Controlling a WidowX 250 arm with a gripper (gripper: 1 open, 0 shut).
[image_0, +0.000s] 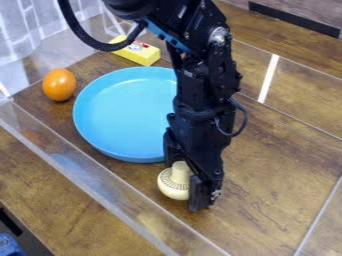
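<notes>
My black gripper (191, 174) is low over the wooden table, its fingertips around a pale, round, cream-coloured object (174, 186) with a ridged face, just in front of a blue plate (110, 120). The fingers partly cover the object, so I cannot tell whether they are closed on it.
A round orange object (59, 84) lies at the upper left, and a yellow box (135, 49) at the back. A transparent barrier runs along the left side. The table (274, 150) to the right is clear.
</notes>
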